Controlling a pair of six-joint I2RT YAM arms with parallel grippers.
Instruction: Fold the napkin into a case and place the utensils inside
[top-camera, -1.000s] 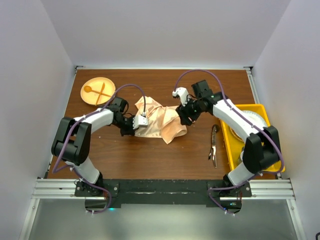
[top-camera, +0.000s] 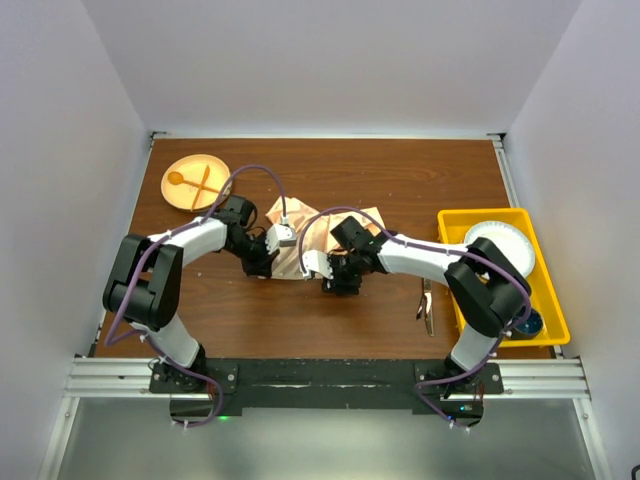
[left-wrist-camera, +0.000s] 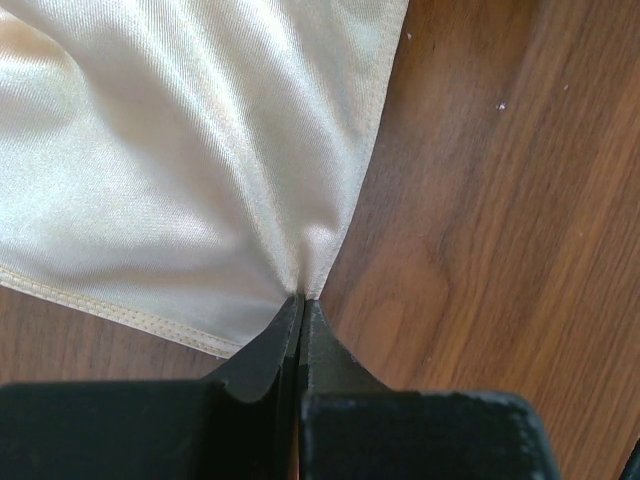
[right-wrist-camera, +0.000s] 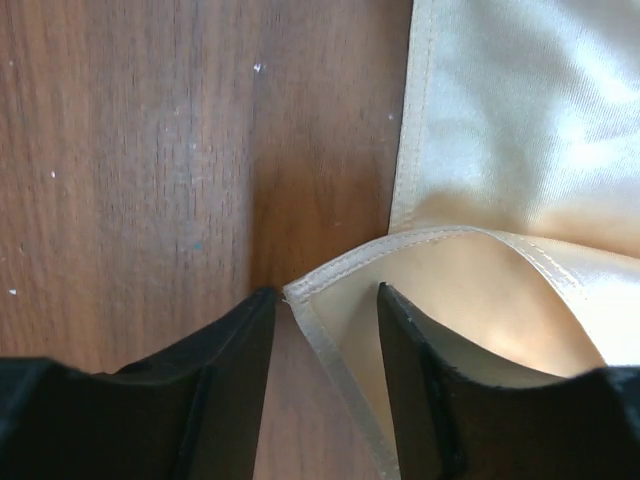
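The cream napkin (top-camera: 288, 267) lies rumpled on the table between both arms. In the left wrist view, my left gripper is shut on a pinch of the napkin's edge (left-wrist-camera: 290, 265) near one corner, gathering the satin into creases. My right gripper is part open over a folded-over corner of the napkin (right-wrist-camera: 335, 275); the corner's tip shows between its two fingers, not clamped. Orange utensils (top-camera: 195, 185) lie crossed on a round plate (top-camera: 178, 198) at the back left.
A silver tool (top-camera: 428, 308) lies right of the napkin. The yellow bin (top-camera: 555, 290) at the right edge holds a white plate (top-camera: 503, 243) and a blue item (top-camera: 530, 325). The table's front middle is clear.
My right arm has swung left and toward the front, from the napkin's right side to its front corner. My left gripper has stayed in nearly the same place.
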